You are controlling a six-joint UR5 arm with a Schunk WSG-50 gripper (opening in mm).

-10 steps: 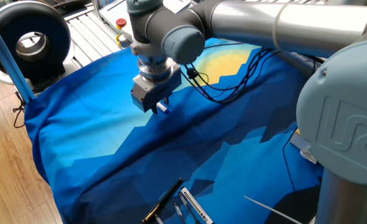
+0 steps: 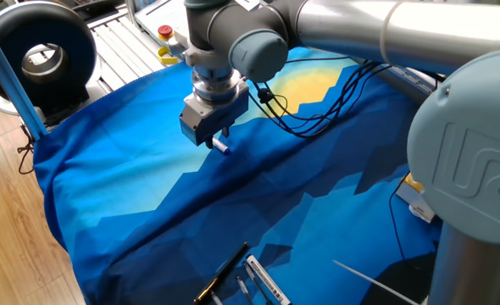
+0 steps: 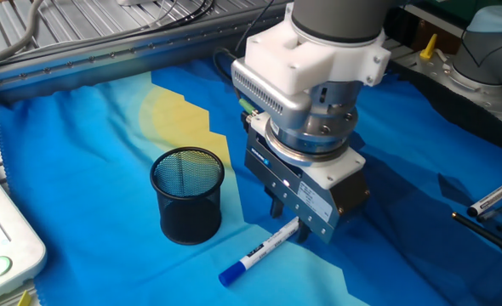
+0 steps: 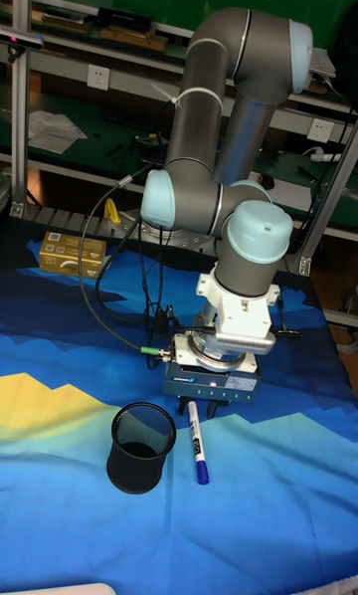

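Observation:
A white marker with a blue cap lies slanted below my gripper, its far end by the fingers. In exterior view 2 the two dark fingers stand apart, and the marker's end appears close to the right one. Seen from the front, the marker reaches up between the fingertips of my gripper. From above, only a short piece of the marker shows beside my gripper. Contact between fingers and marker cannot be made out.
A black mesh pen cup stands left of the gripper. Several pens lie at the cloth's near edge in exterior view 1. A yellow box sits near the arm's cables. The blue cloth has folds, with open room around the marker.
Over the last second my gripper has risen slightly and the arm has shifted a little to the right. The marker stays at nearly the same spot.

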